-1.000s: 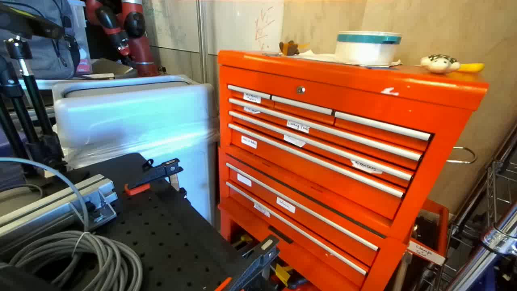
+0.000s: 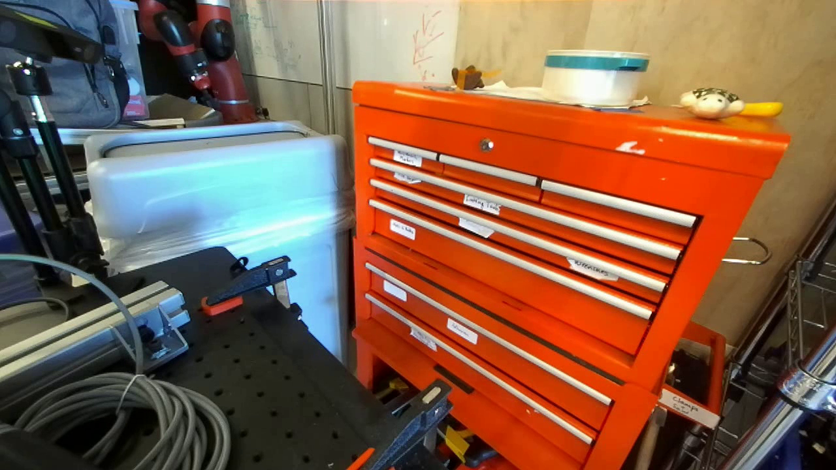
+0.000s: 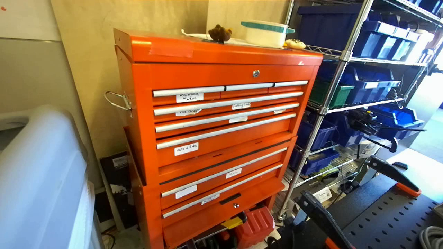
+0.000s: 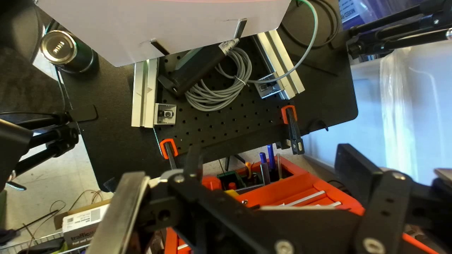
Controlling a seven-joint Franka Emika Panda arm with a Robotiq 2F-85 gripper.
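In the wrist view my gripper stands open, its dark fingers point(image 4: 358, 163) wide apart and nothing held between them. Below and beyond it shows part of the red tool chest point(image 4: 305, 186). Both exterior views show the chest point(image 2: 501, 121) point(image 3: 199, 72) with all its drawers closed, long silver handles and white labels. On its top sit a white tub with a teal lid point(image 2: 595, 78) point(image 3: 265, 35), a small brown toy point(image 2: 467, 77) point(image 3: 220, 33) and a pale toy with a dark-patterned top point(image 2: 711, 103). The gripper appears in neither exterior view.
Clamps point(image 2: 251, 282) point(image 3: 322, 220) stick out from the edge of the black perforated table point(image 2: 274, 391). Coiled grey cable point(image 4: 220, 91) and aluminium rails point(image 4: 144, 93) lie on it. Wire shelving with blue bins point(image 3: 373, 83) flanks the chest; a plastic-wrapped pale case point(image 2: 219, 188) stands opposite.
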